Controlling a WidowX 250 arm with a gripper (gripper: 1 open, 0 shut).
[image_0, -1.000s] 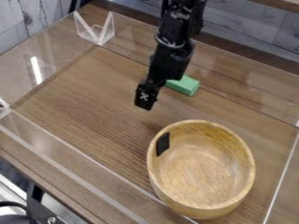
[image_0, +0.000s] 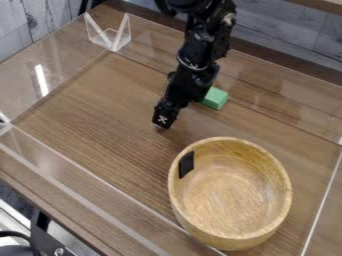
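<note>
My black gripper (image_0: 179, 101) hangs over the middle of the wooden table, at the end of the arm that reaches in from the back. Its dark fingers angle down toward a small dark shape low on the table; whether that is a fingertip or an object is unclear. A green block (image_0: 213, 98) lies just right of the gripper, partly behind it. I cannot make out how far apart the fingers are.
A large tan oval bowl (image_0: 230, 200) with a black patch on its rim fills the lower right. The left half of the table (image_0: 83, 120) is clear. Clear plastic pieces sit at the left and upper left edges.
The arm and gripper have shifted slightly, with the upper part appearing a little further right. The green block and bowl look unmoved.
</note>
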